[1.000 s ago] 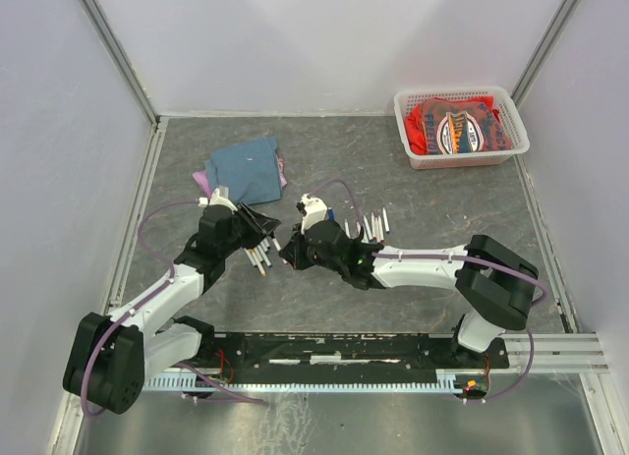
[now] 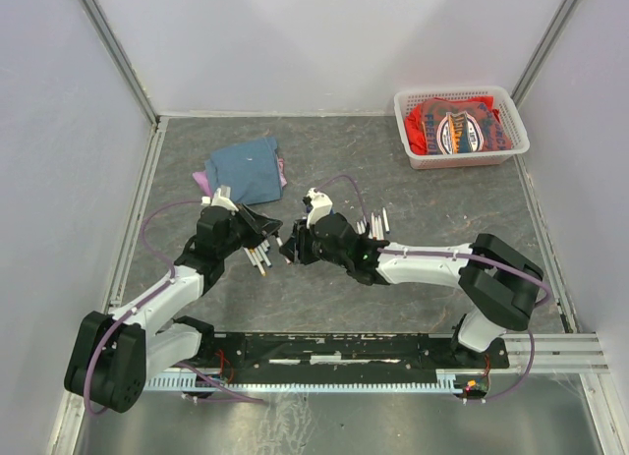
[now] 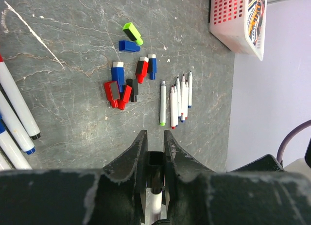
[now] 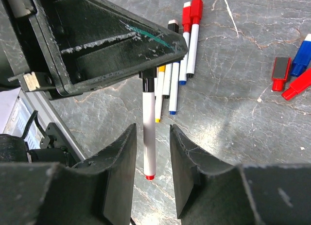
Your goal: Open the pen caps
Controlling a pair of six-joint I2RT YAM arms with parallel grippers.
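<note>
A white pen with a black cap end and a red tail end hangs from my left gripper. That gripper's fingers are closed around the black end. In the top view the left gripper is left of the right gripper. My right gripper stands open, its fingers on either side of the white barrel with gaps showing. Capped pens lie side by side on the table behind. Loose caps in red, blue, black and green lie apart from several uncapped pens.
A white basket with a red bag stands at the back right. A blue cloth lies at the back left. Bare table shows in front of the grippers.
The left wrist's view has shifted slightly.
</note>
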